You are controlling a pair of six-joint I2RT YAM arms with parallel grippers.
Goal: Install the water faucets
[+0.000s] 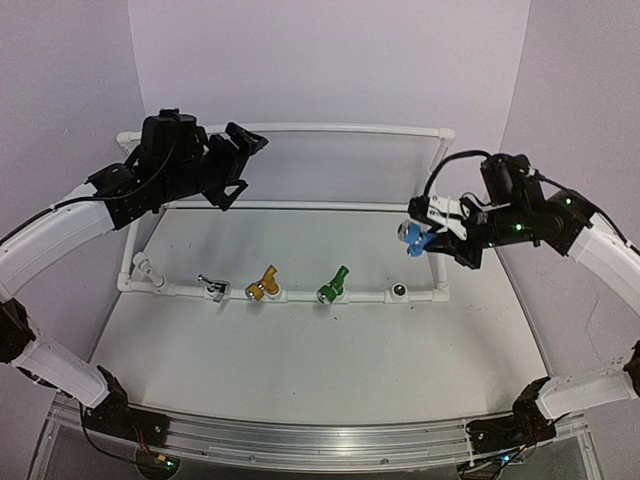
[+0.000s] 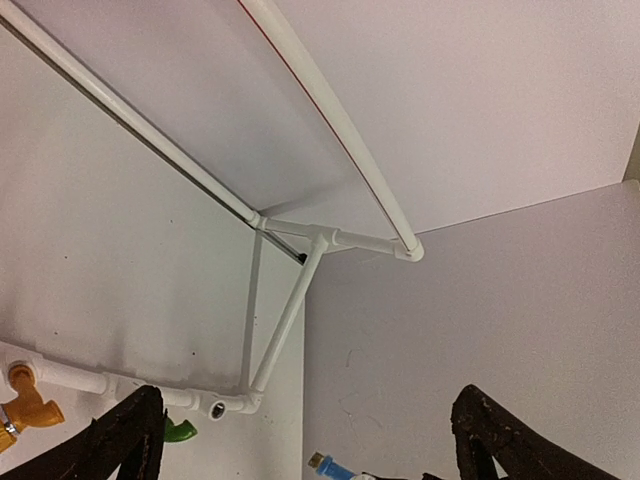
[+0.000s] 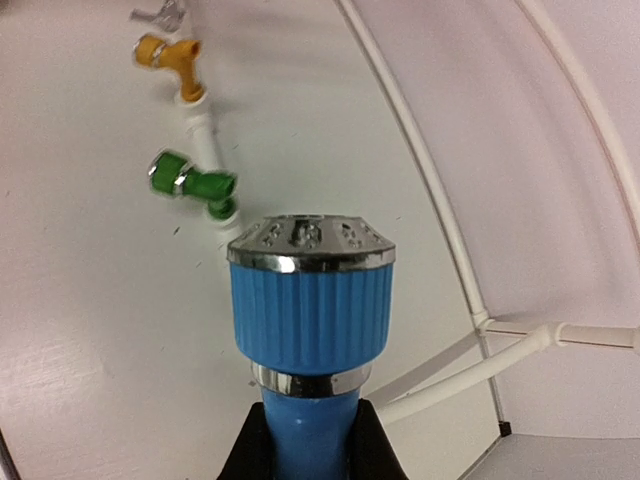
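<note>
A blue faucet [image 3: 312, 315] with silver rings is held in my right gripper, its fingers [image 3: 250, 452] pressed on the narrow blue body. In the top view the blue faucet [image 1: 412, 236] hangs in the air above and right of the bare pipe socket [image 1: 399, 291]. My left gripper [image 1: 240, 168] stands wide open with nothing between its fingers, at the upper left. On the white front pipe [image 1: 365, 297] sit a green faucet [image 1: 333, 286], an orange faucet [image 1: 263, 284] and a silver faucet [image 1: 214, 287]. A white faucet [image 1: 148, 268] stands at the pipe's left end.
White crossbars, the upper rail [image 1: 330, 127] and the middle rail [image 1: 310, 205], run behind the faucets. Side walls close in left and right. The white board [image 1: 280, 360] in front of the pipe is clear.
</note>
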